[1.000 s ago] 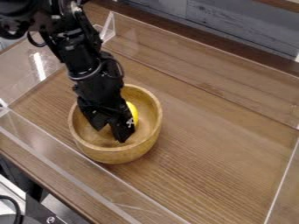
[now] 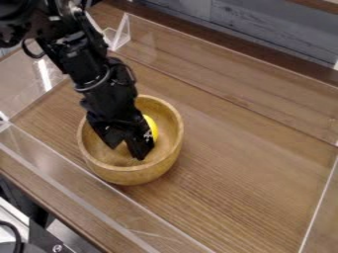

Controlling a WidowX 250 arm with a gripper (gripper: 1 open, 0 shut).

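Observation:
My black gripper [image 2: 129,134] reaches down from the upper left into a wooden bowl [image 2: 166,162] at the front left of the table. A yellow object [image 2: 150,127] lies in the bowl, partly hidden behind the gripper. The fingers are low inside the bowl beside it and look open; whether they touch it is hard to tell.
The wooden table [image 2: 251,148] is clear to the right and behind the bowl. A clear plastic piece [image 2: 117,32] stands at the back left. Dark cables run at the lower left, and a dark wall edges the back right.
The arm's upper part has shifted slightly, while the fingers stay low in the bowl. The bowl and yellow object look about where they were.

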